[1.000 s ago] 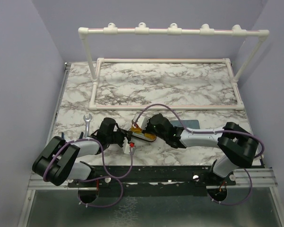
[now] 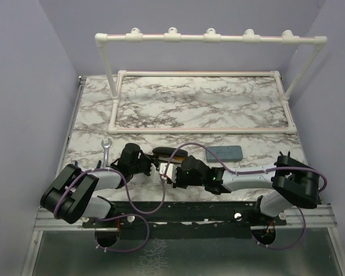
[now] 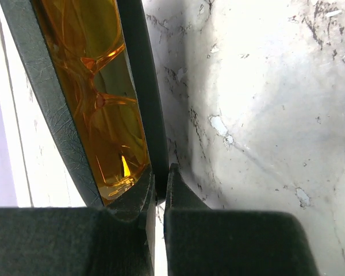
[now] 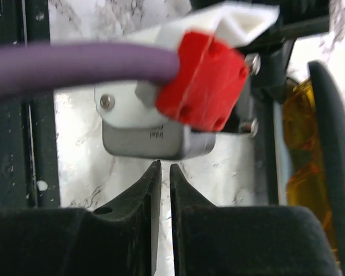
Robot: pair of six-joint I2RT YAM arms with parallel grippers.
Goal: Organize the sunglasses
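Observation:
An open black case [image 2: 169,152] lies at the front centre, amber sunglasses [image 3: 98,98] inside. My left gripper is shut on the case's end, the black side wall running into its fingertips. In the right wrist view the case [image 4: 328,144] stands along the right side, beyond my right gripper. That gripper's fingertips are close together with a small gap, over bare marble, nothing visible between them. The red housing on the left arm [image 4: 198,80] fills the upper middle of that view.
A blue-grey closed case [image 2: 224,153] lies to the right. A wrench [image 2: 106,150] is at the left. A white pipe rack [image 2: 201,131] spans the back; the marble inside it is clear.
My right gripper has moved down toward the front edge, off the case, which now shows more. The case has shifted slightly toward the back. The left arm has barely moved.

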